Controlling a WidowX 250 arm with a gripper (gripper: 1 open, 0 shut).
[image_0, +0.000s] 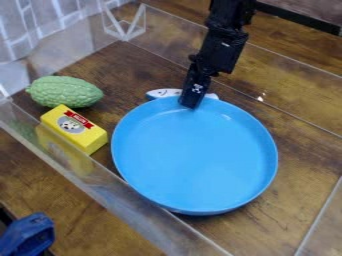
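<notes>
A large blue plate (194, 160) lies in the middle of the wooden surface. My dark gripper (194, 98) reaches down from the top to the plate's back rim, over a white object (166, 93) that lies just behind the plate. Whether the fingers are open or shut on the rim or the white object is too dark and small to tell.
A green bumpy vegetable (64, 91) and a yellow box (74, 129) lie to the left of the plate. A blue object (24, 236) sits at the bottom left, outside a clear wall. Bare wood is free on the right.
</notes>
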